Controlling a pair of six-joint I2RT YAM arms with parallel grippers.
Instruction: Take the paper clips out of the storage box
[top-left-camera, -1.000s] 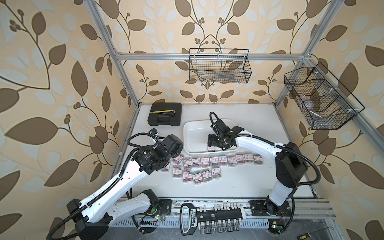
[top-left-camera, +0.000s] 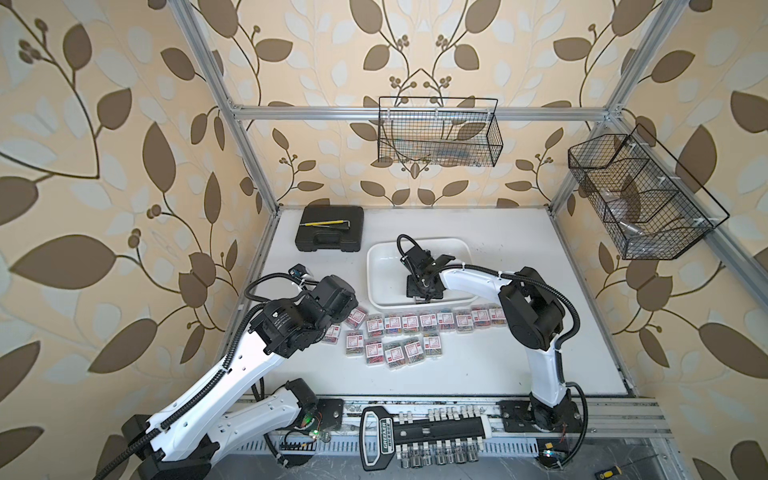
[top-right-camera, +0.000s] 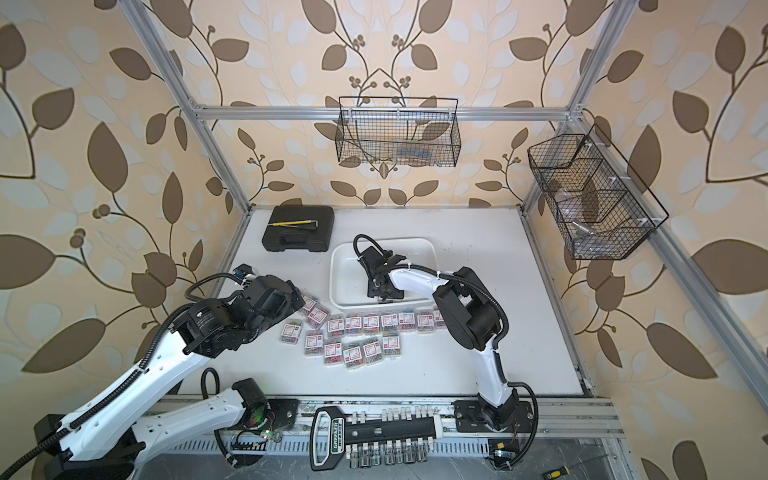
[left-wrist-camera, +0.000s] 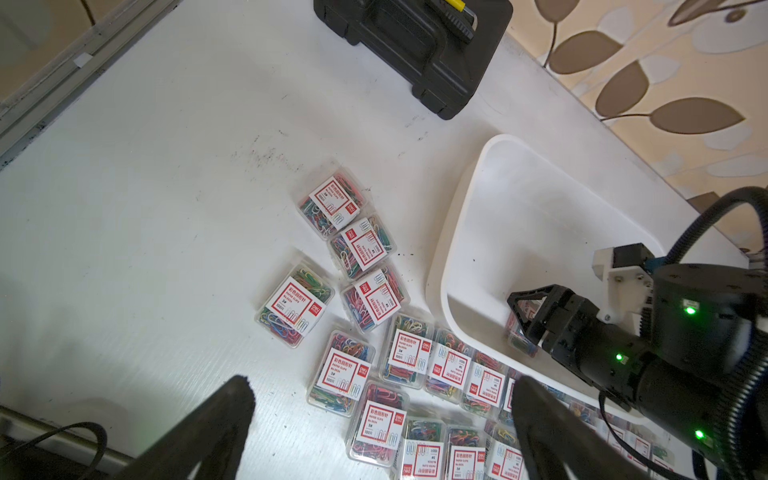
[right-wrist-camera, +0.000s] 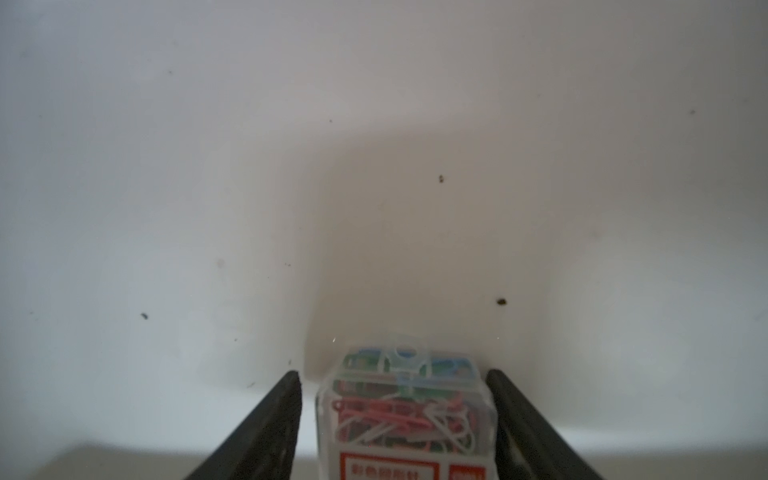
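One clear box of coloured paper clips is inside the white storage box, near its front wall. My right gripper is part open around that clip box. In the right wrist view one finger stands slightly apart on the left and the other is close to the box on the right. A firm hold does not show. Many more clip boxes lie on the table in front of and left of the storage box. Above the table at the left, my left gripper stands open, its blurred fingers wide apart with nothing held.
A black case with a yellow tool on top sits at the back left. Wire baskets hang on the wall. The storage box's front rim is close to the right arm. Free table shows at the right and back.
My right gripper has moved left over the clip box in the storage box. The left arm has shifted slightly left and down in the view.
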